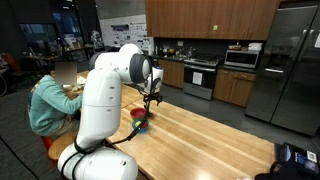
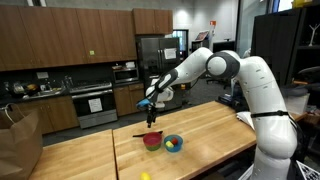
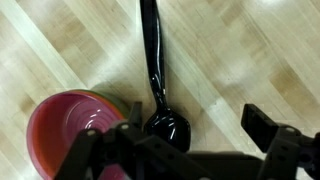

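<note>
In the wrist view a black spoon (image 3: 154, 50) lies on the wooden table, its bowl end close to my fingers. A red bowl (image 3: 47, 132) is just left of it, partly covered by my left finger. My gripper stands open above the table, with a wide gap between its fingers. The spoon's bowl shows near the left finger, and I see nothing clamped. From the second exterior view, the gripper (image 2: 151, 120) hangs over the table behind the red bowl (image 2: 153, 141), with the dark spoon (image 2: 146, 134) below it.
A blue bowl (image 2: 173, 144) with colourful things inside stands right beside the red one. Near the table's front edge is a small yellow object (image 2: 145, 177). A person (image 1: 52, 105) sits left of the arm. Much of the table (image 1: 200, 140) is clear.
</note>
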